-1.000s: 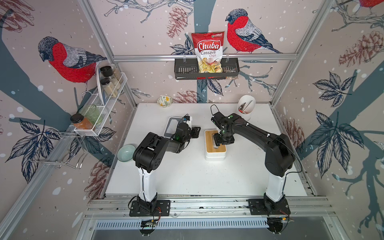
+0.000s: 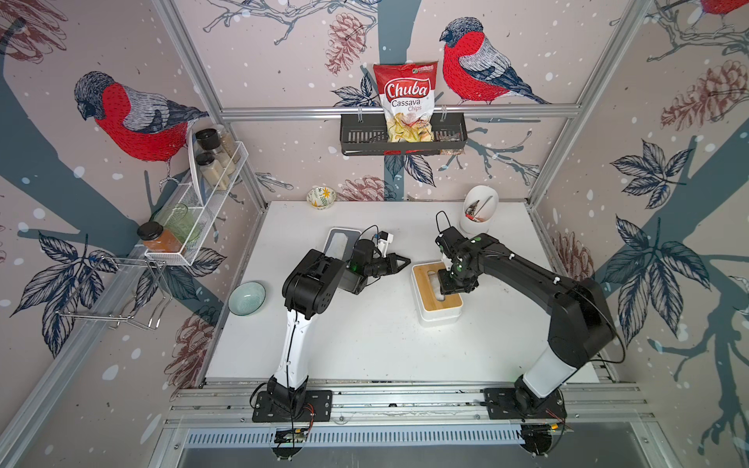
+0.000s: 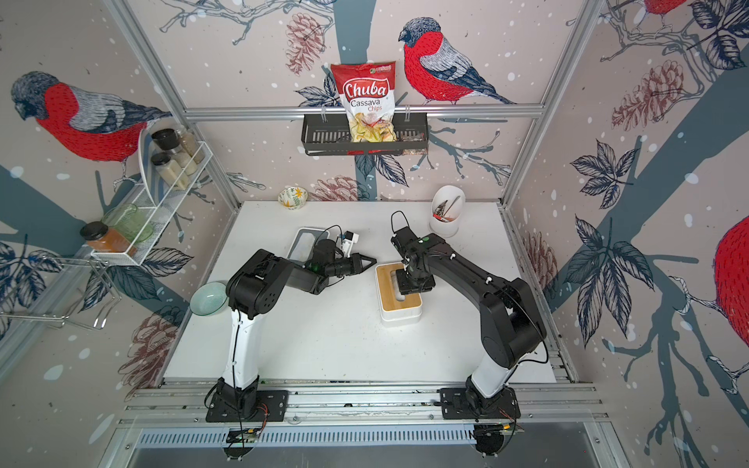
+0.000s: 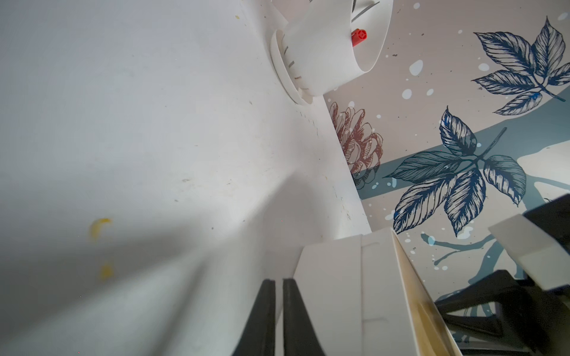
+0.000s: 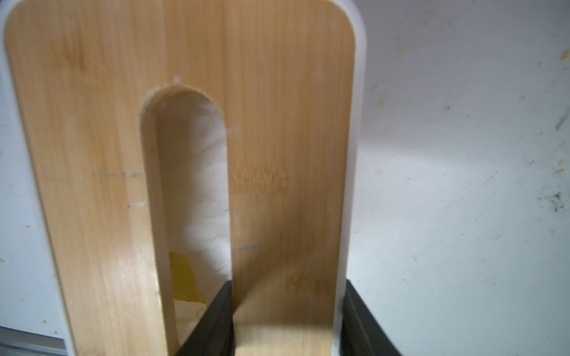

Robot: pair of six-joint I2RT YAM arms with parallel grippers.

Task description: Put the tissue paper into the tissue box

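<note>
The white tissue box (image 2: 440,316) with its slotted wooden lid (image 5: 285,118) stands right of the table's middle. My right gripper is over it, shut on the lid strip between slot and outer rim, one finger in the slot and one outside. Through the slot shows wrinkled white material (image 5: 193,160) with a yellow patch; whether it is the tissue paper I cannot tell. Left of the box my left gripper points toward it, slightly open, a narrow empty gap between its fingers. The box side (image 4: 332,290) appears beyond them.
A grey tray (image 2: 337,243) lies partly hidden behind the left arm. A green bowl (image 2: 247,298) is at the left, a patterned bowl (image 2: 320,197) at the back, and a white utensil holder (image 2: 480,204) at back right. The front of the table is clear.
The box has shifted right and toward the front together with my right gripper. My left gripper has moved right, following it.
</note>
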